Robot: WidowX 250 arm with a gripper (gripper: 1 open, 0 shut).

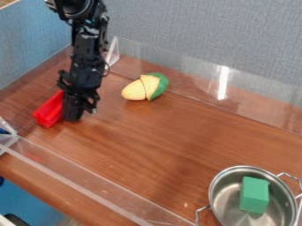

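Note:
My black gripper (78,106) is down at the left side of the wooden table, just right of a red object (49,109) lying on the tabletop, partly behind the fingers. The fingers look shut; whether anything is between them is hidden. A yellow corn-like toy with a green end (140,88) lies to the right, toward the back.
A steel pot (224,201) holding a green block (253,194) stands at the front right. Clear barriers run along the back and front-left of the table (165,146), whose middle is bare.

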